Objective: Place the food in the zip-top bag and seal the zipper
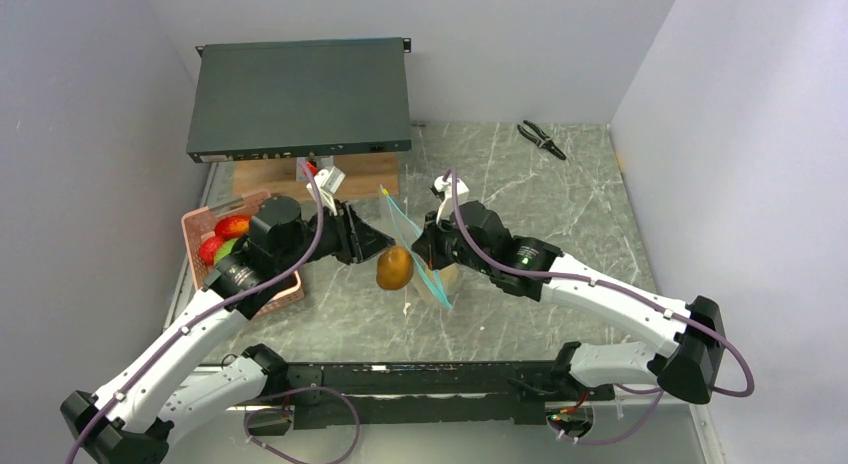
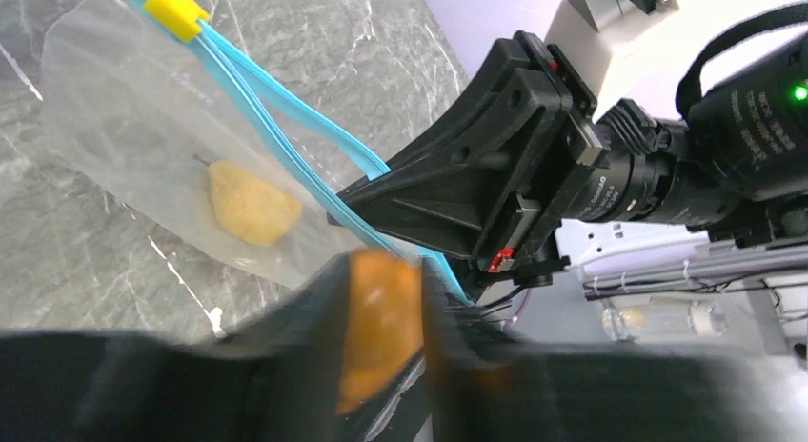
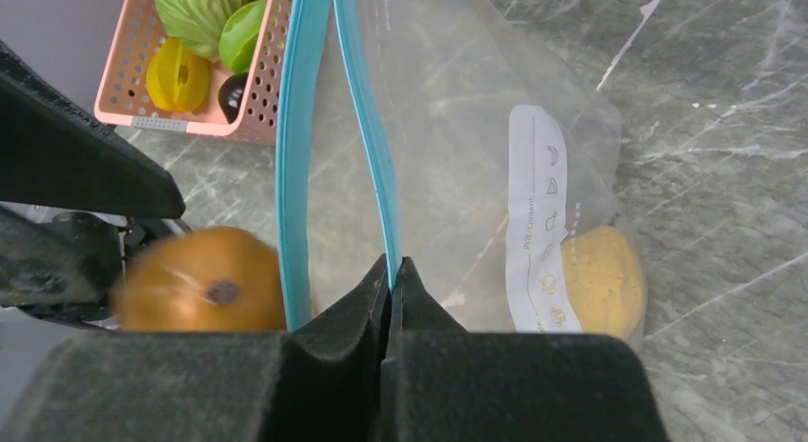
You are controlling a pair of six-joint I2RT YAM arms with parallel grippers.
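The clear zip bag [image 2: 124,109] has a blue zipper edge [image 1: 404,222], and a yellow pear [image 2: 250,202] is inside it. My right gripper is shut on one blue strip; the other strip stands apart to the left, so the mouth gapes. The orange fruit [image 1: 394,268], blurred in both wrist views, appears just below the fingertips of my left gripper [image 1: 390,242]. In the right wrist view the orange [image 3: 205,280] is left of the left strip, outside the mouth. The left fingers [image 2: 314,318] are parted; whether they touch the fruit I cannot tell.
At the left, a pink basket [image 1: 192,242] holds several foods, among them a yellow pepper [image 3: 178,75] and a lettuce [image 3: 200,18]. Pliers [image 1: 541,140] lie at the back right. A dark flat box [image 1: 300,94] overhangs the back left. The table's right side is otherwise clear.
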